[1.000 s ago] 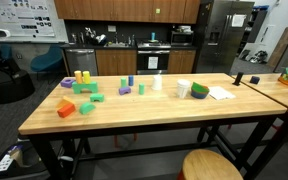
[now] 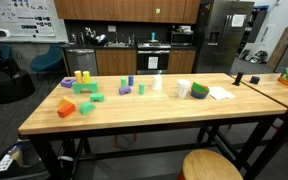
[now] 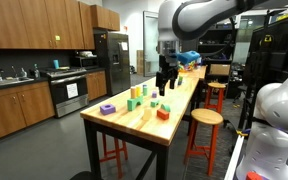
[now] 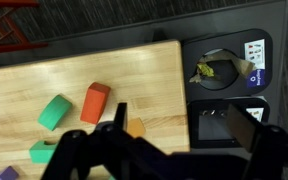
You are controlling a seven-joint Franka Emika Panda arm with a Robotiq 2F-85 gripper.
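My gripper stands open in the wrist view, its dark fingers wide apart with nothing between them. Below it lies the end of the wooden table (image 4: 154, 80). On the table are a red-orange block (image 4: 95, 102), a green block (image 4: 55, 112), another green block (image 4: 43, 151) and a small orange piece (image 4: 135, 127). In exterior view 2 the gripper (image 3: 166, 80) hangs in the air above the near end of the table, apart from the blocks. A purple block (image 3: 107, 108) sits near the table's edge there.
Farther along the table are a white cup (image 2: 183, 88), a green bowl (image 2: 199, 90) and a white sheet (image 2: 221, 93). Black bins stand past the table's end. Wooden stools (image 2: 209, 165) stand alongside.
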